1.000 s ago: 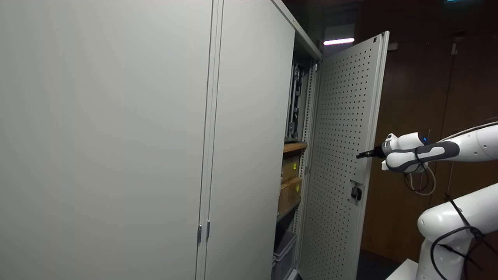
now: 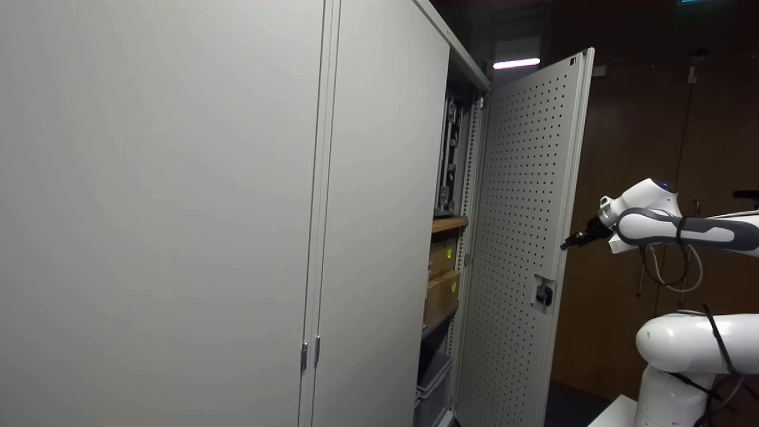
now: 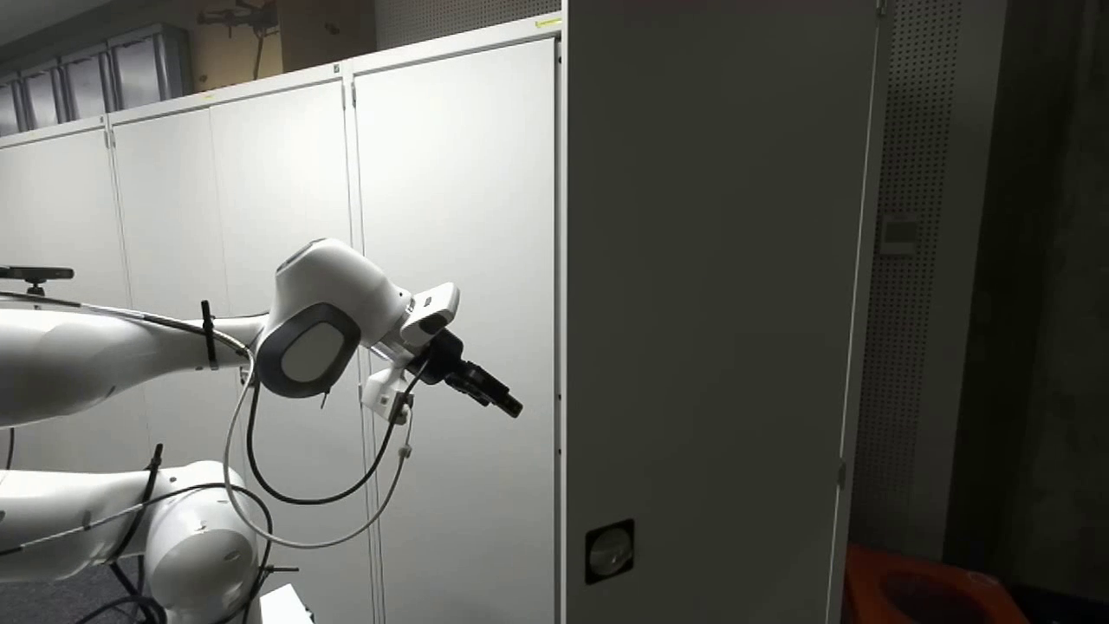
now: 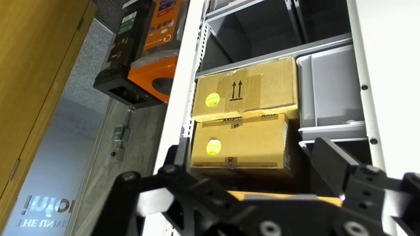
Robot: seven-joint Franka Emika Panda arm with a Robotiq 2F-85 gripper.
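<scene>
A tall grey cabinet has its perforated door (image 2: pixel 526 178) swung wide, with a dark latch (image 2: pixel 544 294) low on its inner face. In exterior view 1 my gripper (image 2: pixel 564 246) appears in front of the door's free edge, angled slightly down; the distance between them is unclear. From exterior view 2 the gripper (image 3: pixel 516 407) points down to the right, short of the dark outer face of the door (image 3: pixel 717 281). Its fingers (image 4: pixel 328 161) stand wide apart in the wrist view, nothing between them, facing the shelves. Two stacked cardboard boxes, an upper box (image 4: pixel 271 84) and a lower box (image 4: pixel 252 141), lie beyond.
Grey bins (image 4: pixel 334 86) sit beside the boxes. Left of the cabinet edge in the wrist view stands an orange and black unit (image 4: pixel 153 74). Closed cabinet doors (image 3: pixel 447 260) line the wall behind the arm. Cables (image 3: pixel 312 541) hang beneath the wrist.
My arm has drawn back to the right, away from the cabinet. The gripper now tilts further down and the upper arm sits lower. The door looks unmoved.
</scene>
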